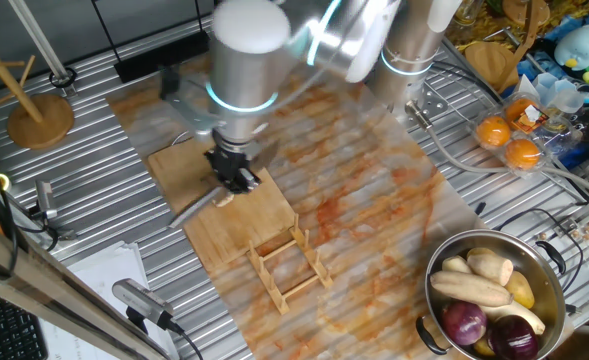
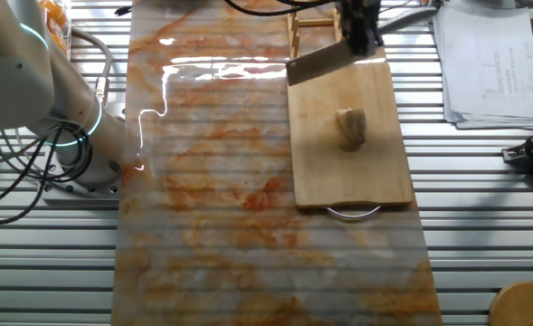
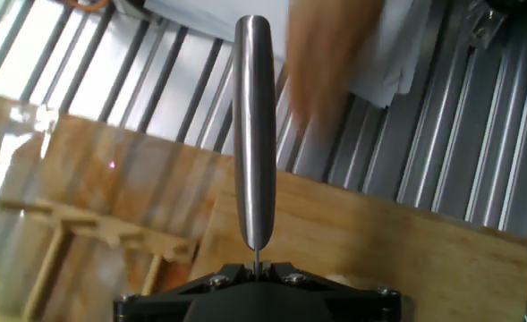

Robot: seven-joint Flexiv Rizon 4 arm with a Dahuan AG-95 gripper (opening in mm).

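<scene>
My gripper is shut on a knife, above the wooden cutting board. In the wrist view the knife's steel handle stands out from between the black fingers. Its broad blade reaches out on the other side of the gripper, over the board's end near the rack. A small pale-brown food piece lies on the middle of the board, apart from the blade in exterior view 2.
A wooden rack stands beside the board. At the right, a steel pot holds potatoes and purple onions. A blurred hand shows near papers in the wrist view. The marble-patterned mat has free room.
</scene>
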